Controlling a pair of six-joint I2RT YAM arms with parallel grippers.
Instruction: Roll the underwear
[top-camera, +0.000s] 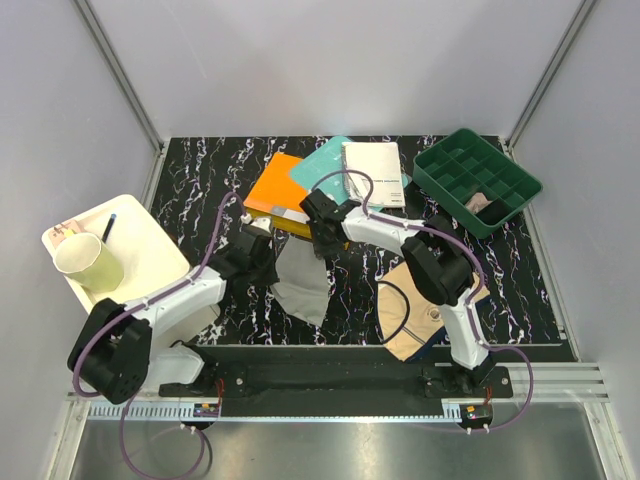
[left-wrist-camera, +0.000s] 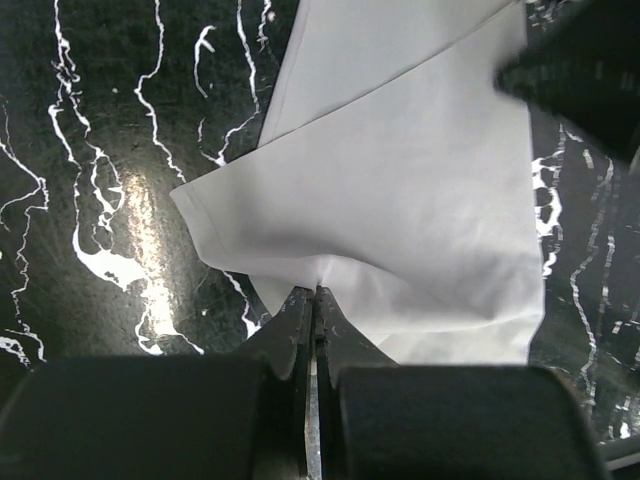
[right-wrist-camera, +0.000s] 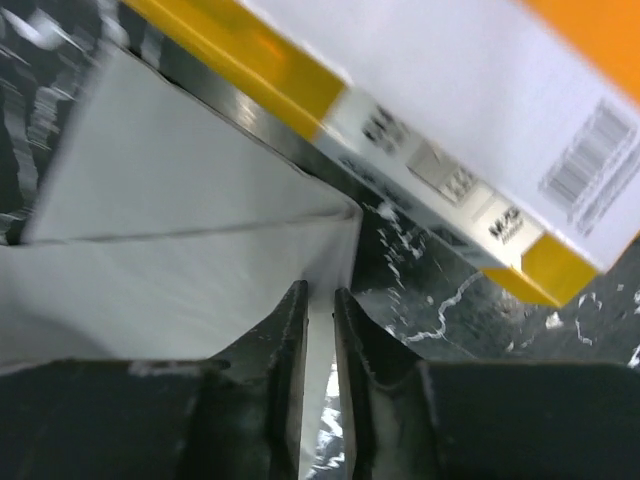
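The grey underwear (top-camera: 303, 285) lies on the black marbled table between my arms, its far part folded over along a slanting line. In the left wrist view, my left gripper is shut at its near left part. The cloth (left-wrist-camera: 400, 200) puckers right at those fingertips, pinched between them. Over the far right corner of the cloth (right-wrist-camera: 230, 275), my right gripper has its fingers a narrow gap apart, one on either side of the cloth's edge. Whether its tips touch the cloth cannot be told.
An orange and yellow box (top-camera: 275, 190) sits just beyond the underwear, close to my right gripper. Behind it lie a teal folder (top-camera: 322, 165) and a notebook (top-camera: 375, 170). A green divided tray (top-camera: 475, 180), tan cloth (top-camera: 405, 330) and white bin (top-camera: 150, 255) stand to the sides.
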